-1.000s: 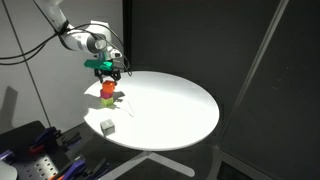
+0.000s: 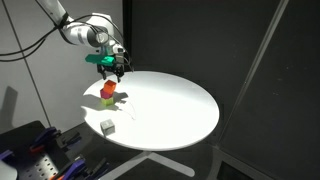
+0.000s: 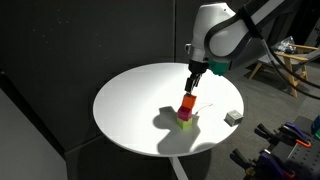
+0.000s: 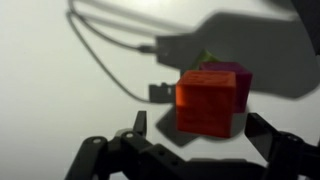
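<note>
A stack of three blocks stands on the white round table: a green block (image 2: 107,102) at the bottom, a magenta block (image 3: 185,114) in the middle, an orange block (image 3: 189,101) on top. The orange block sits askew, tilted and offset from the magenta one. Above the stack is my gripper (image 2: 110,73), its fingers apart. From the wrist view, the orange block (image 4: 206,106) appears between and beyond the open fingertips, with gaps at the sides; it mostly covers the magenta block (image 4: 243,85), and only a bit of green shows.
A grey-white box (image 2: 107,127) lies on the table (image 2: 175,105) near its front edge, apart from the stack. Wide bare tabletop extends away from the blocks. In the wrist view, shadows of the arm and a cable fall across the surface.
Compared with about a second ago, my gripper is slightly higher above the orange block. That block now looks more tilted and shifted a little to the right; the lower blocks look unmoved.
</note>
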